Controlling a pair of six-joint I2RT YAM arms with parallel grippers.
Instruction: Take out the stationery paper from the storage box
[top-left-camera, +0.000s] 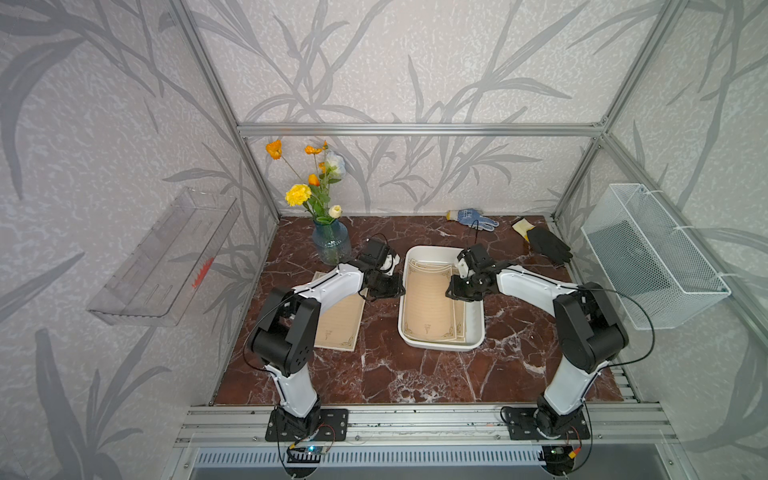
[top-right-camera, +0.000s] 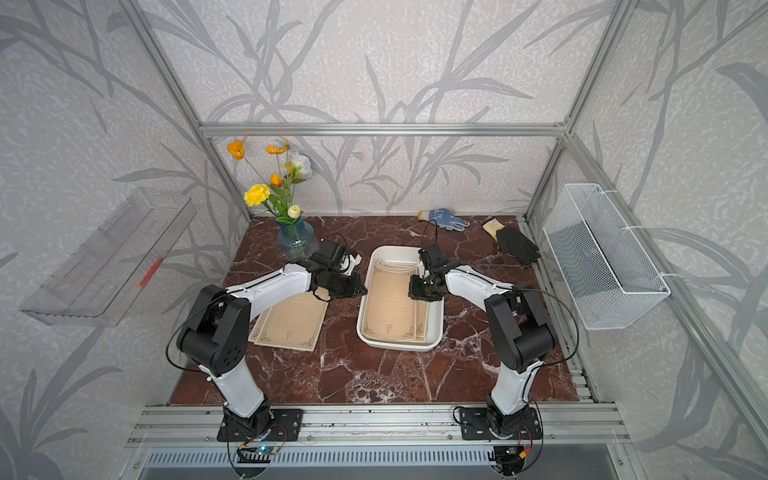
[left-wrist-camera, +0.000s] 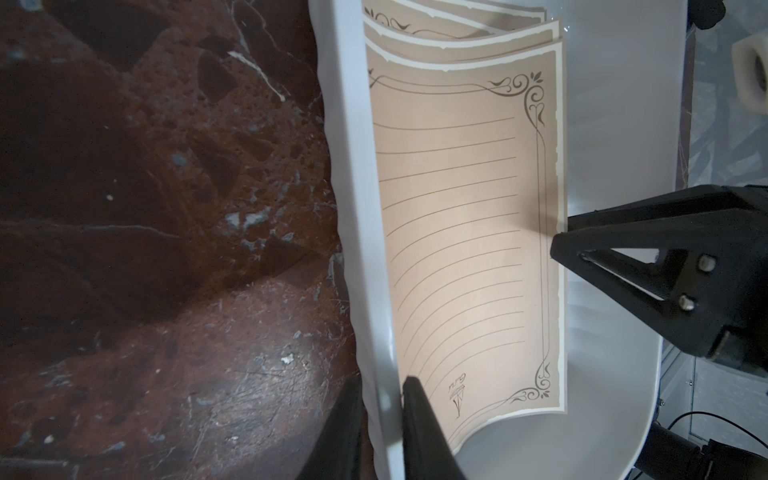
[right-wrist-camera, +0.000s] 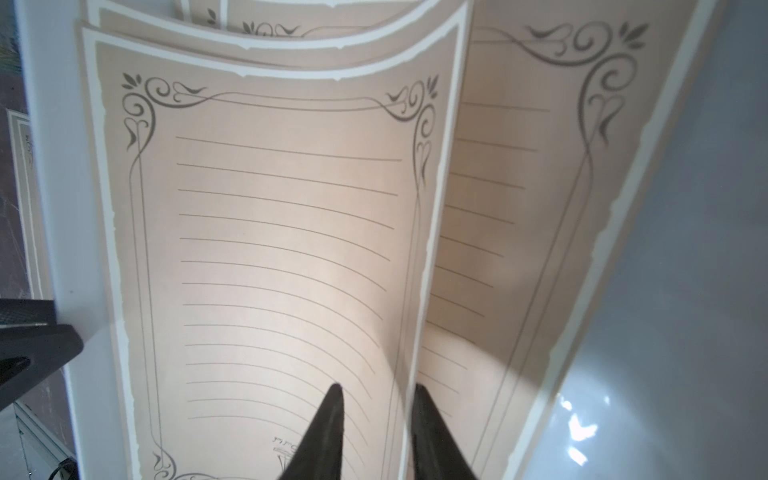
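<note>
The white storage box (top-left-camera: 473, 336) holds cream stationery paper (top-left-camera: 428, 300) with ruled lines and scroll corners. In the right wrist view the upper sheet (right-wrist-camera: 272, 240) bows upward, overlapping another sheet (right-wrist-camera: 512, 192) to its right. Open over the paper is my right gripper; the upper sheet's right edge runs between its fingertips, close to one of them. My left gripper is part open, with a finger on each side of the box's left rim (left-wrist-camera: 364, 240). Contact with that rim cannot be made out. Another stationery sheet (top-left-camera: 337, 324) lies on the table left of the box.
A glass vase (top-left-camera: 331, 242) with flowers stands behind my left arm. Gloves (top-left-camera: 473, 218) lie at the back edge, and a dark glove (top-left-camera: 549, 245) is at back right. Bare table lies in front of the box.
</note>
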